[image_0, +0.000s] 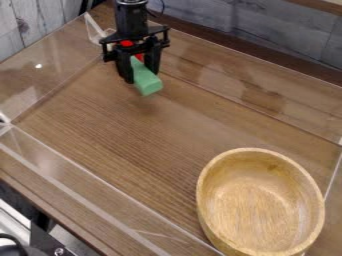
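Note:
My gripper (138, 56) is at the upper middle of the camera view, shut on a green object (144, 83) that hangs tilted below its fingers. A small red item (127, 45) shows at the gripper, partly hidden by it; I cannot tell whether it is separate.
A large tan bowl (261, 205) sits at the lower right of the wooden table. The table's middle and left are clear. A wall borders the table at the back, near the gripper.

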